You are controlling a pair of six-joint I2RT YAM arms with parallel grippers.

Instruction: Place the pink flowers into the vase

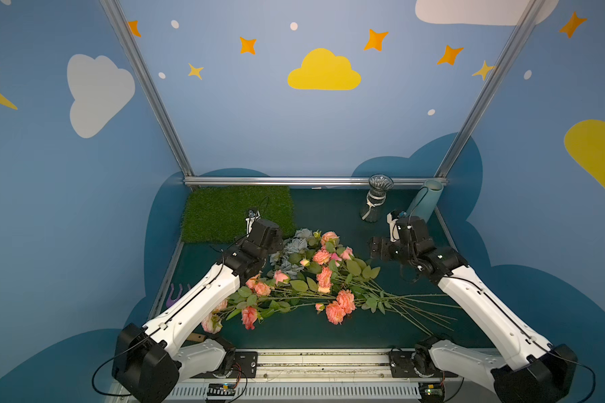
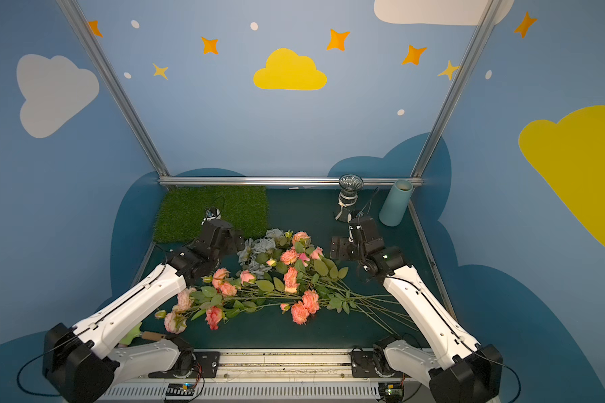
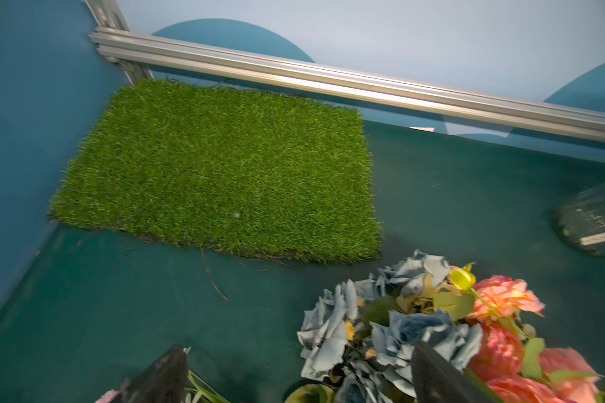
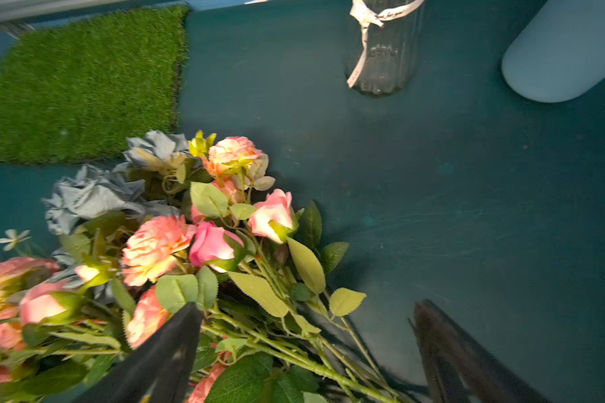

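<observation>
Pink and coral flowers lie in a heap across the middle of the table, their bare green stems fanning out to the right. A clear glass vase with a white ribbon stands upright near the back rail. Beside it is a tall blue vase. Over the left part of the heap hovers my left gripper, open, with grey-blue flowers visible beyond its fingers. My right gripper is open above the heap's right side, leaves and stems showing below and between its fingers; nothing is gripped.
A green grass mat covers the back left corner. Part of a purple item shows at the left edge, and a green tool with a wooden handle lies at front left. Bare table extends between the flowers and the vases.
</observation>
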